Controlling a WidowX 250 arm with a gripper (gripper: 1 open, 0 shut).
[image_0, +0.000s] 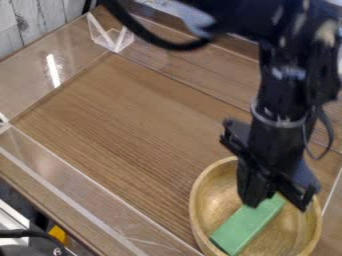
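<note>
My gripper (267, 172) hangs blurred over a round tan bowl (214, 190) at the lower right, its dark fingers pointing down into it. A green rectangular block (243, 225) lies inside the bowl, below the fingers, its upper end near them. The blur hides whether anything is between the fingertips.
A wooden table (114, 125) fills the middle and left, mostly clear, with clear raised borders along the left and lower left. A small clear plastic V-shaped piece (110, 35) is at the back left.
</note>
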